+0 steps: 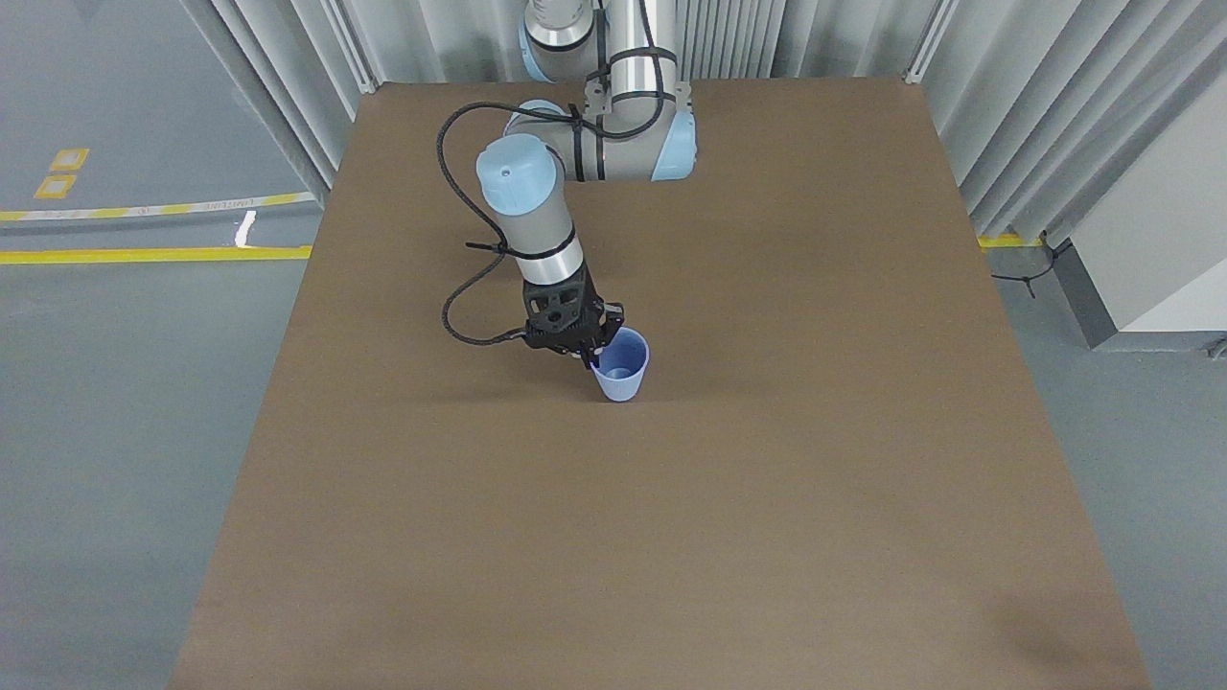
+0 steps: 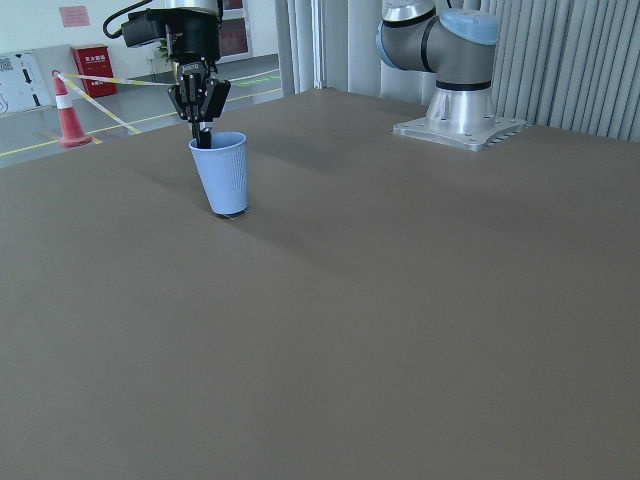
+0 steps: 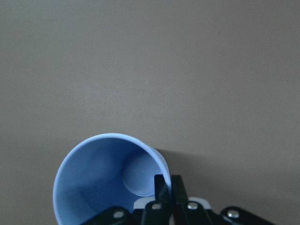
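A light blue plastic cup [image 1: 623, 378] is held just above the brown table [image 1: 690, 540], near its middle, seen also in the left camera view as a cup [image 2: 224, 178]. My black gripper [image 1: 591, 358] is at the cup's rim, pointing down. In the wrist view the gripper is shut on the rim of the cup [image 3: 98, 173], one finger inside and the other outside. The fingertips inside the cup are partly hidden in the left camera view.
The table is otherwise bare, with free room around the cup. The arm's base [image 2: 460, 128] is at the table's back. A white wall block [image 1: 1150, 218] and curtains are beyond the edges.
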